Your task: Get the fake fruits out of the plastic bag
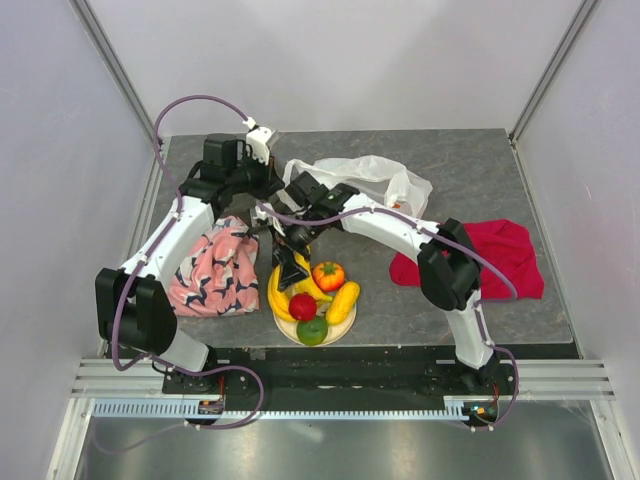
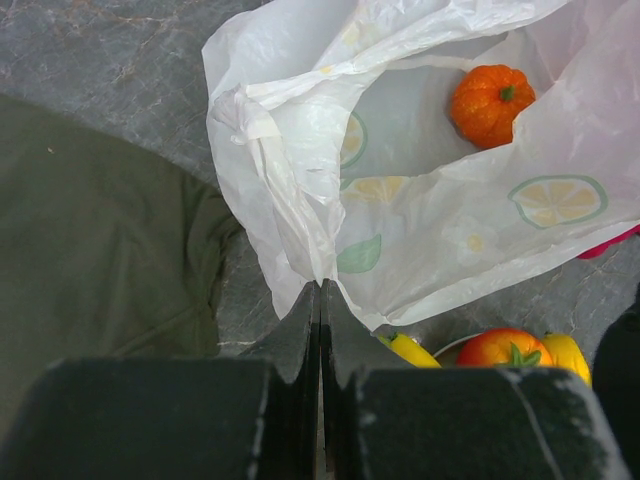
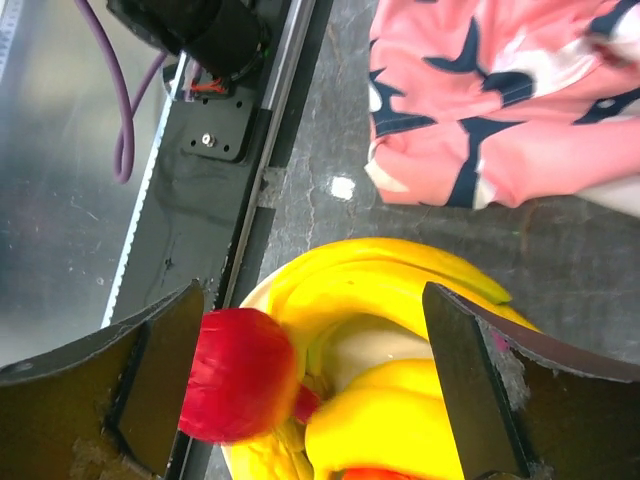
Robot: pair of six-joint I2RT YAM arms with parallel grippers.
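The white plastic bag [image 1: 375, 170] lies at the back with its mouth spread. Inside it sits an orange fruit [image 2: 492, 106]. My left gripper is shut at the bag's rim, where the folds of thin plastic gather into its fingertips. Over the plate [image 1: 290, 335] my right gripper stands open, holding nothing. Below it, a red fruit [image 3: 238, 375], blurred, shows beside one finger. Bananas [image 1: 278, 300], a green fruit [image 1: 312, 331], a long yellow fruit [image 1: 343, 302] and an orange-red fruit [image 1: 328, 276] are also on or at the plate.
A pink patterned cloth [image 1: 217, 275] lies left of the plate, and a red cloth [image 1: 500, 255] on the right. A dark green cloth [image 2: 100, 230] is beside the bag. Bare table shows between the plate and the red cloth.
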